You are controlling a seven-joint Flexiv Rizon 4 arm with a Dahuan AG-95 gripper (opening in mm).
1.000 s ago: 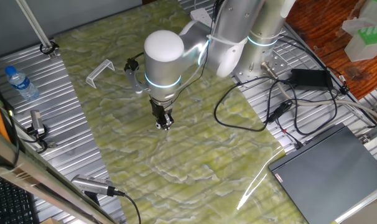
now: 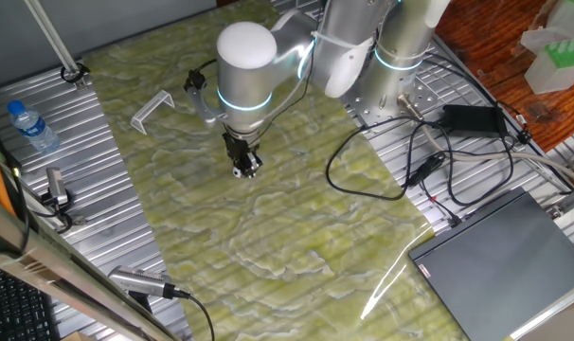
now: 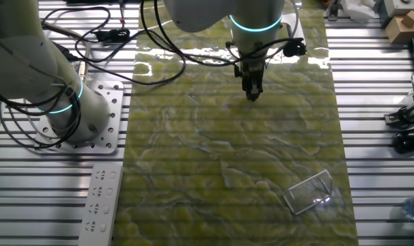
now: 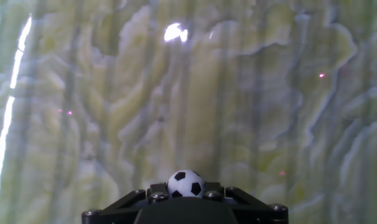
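A small black-and-white football (image 4: pixel 186 184) sits between the fingers of my gripper in the wrist view, which is shut on it. In the first exterior view the gripper (image 2: pixel 245 170) hangs over the green marbled mat, pointing down. From the second exterior view the gripper (image 3: pixel 253 94) shows as a dark shape above the mat's far half, and the ball is hard to make out there. Elsewhere on the mat stands a white perforated goal-like frame (image 2: pixel 152 112), seen also as a mesh-faced frame (image 3: pixel 309 193) in the second exterior view. The two are apart.
The mat (image 2: pixel 296 237) is otherwise mostly clear. A loop of black cable (image 2: pixel 330 170) reaches over its edge by the arm's base, near a dark laptop (image 2: pixel 510 270). A bottle (image 2: pixel 33 128) stands on the slatted table, and a power strip (image 3: pixel 100 205) lies beside the mat.
In the first exterior view my gripper has moved up the picture and slightly left, a little nearer the white frame. The frame and the other things have stayed put.
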